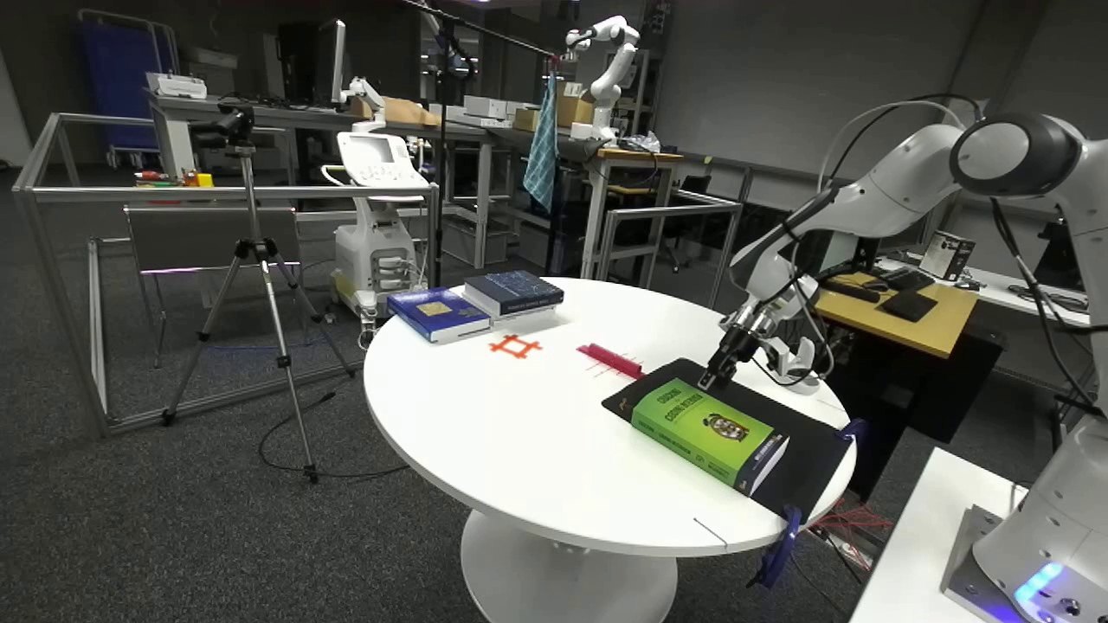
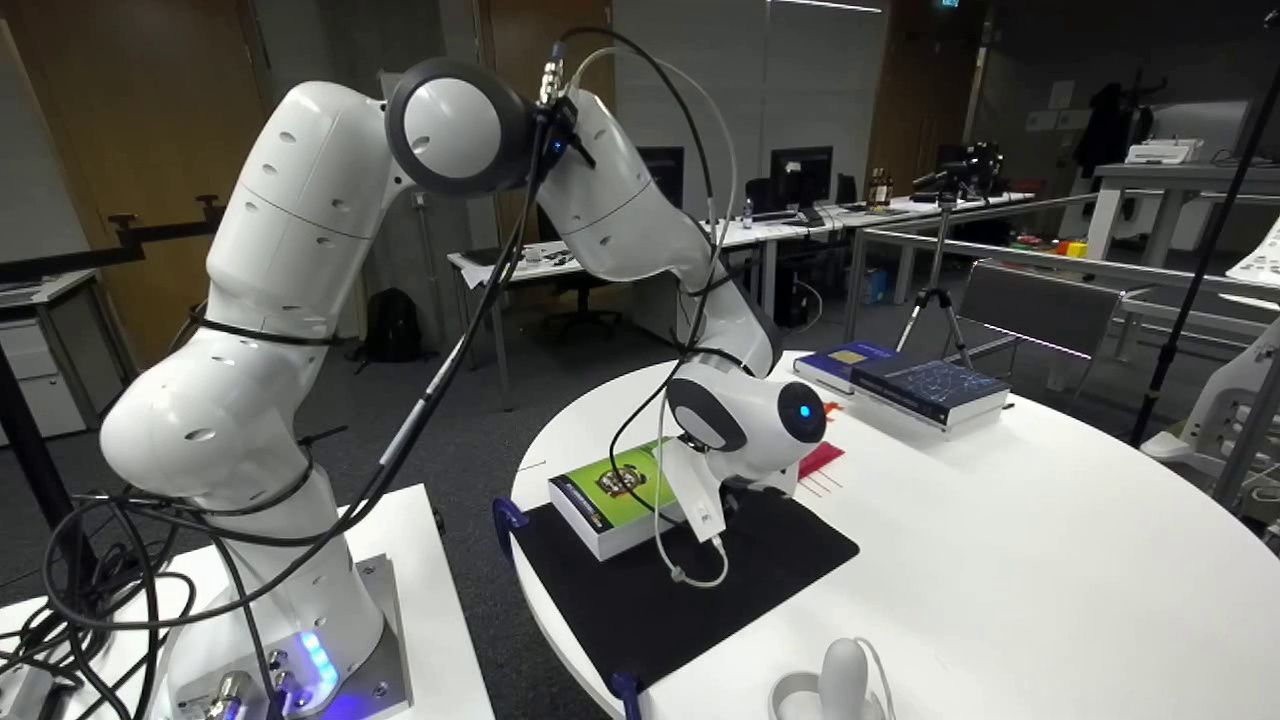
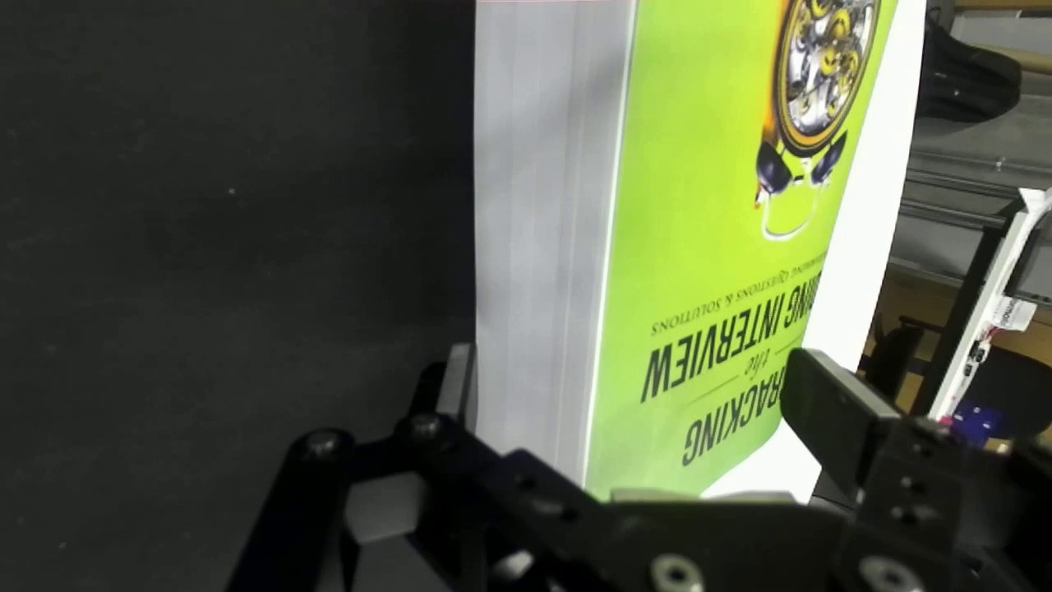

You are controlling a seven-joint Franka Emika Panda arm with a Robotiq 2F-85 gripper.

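Note:
A thick green book with a clock picture on its cover lies flat, cover up, on a black mat at the table's edge. In exterior view 1 my gripper is low at the book's far long side. The wrist view shows the gripper open, its fingers wide apart. One finger stands beside the pale page edge; the other appears over towards the cover's opposite side. Whether either touches the book, I cannot tell. My arm's wrist hides the fingers in exterior view 2.
Two blue books lie at the table's far left. A red piece and an orange square marking are nearer the middle. Blue clamps grip the mat's edge. A white device sits near the mat. The front left tabletop is free.

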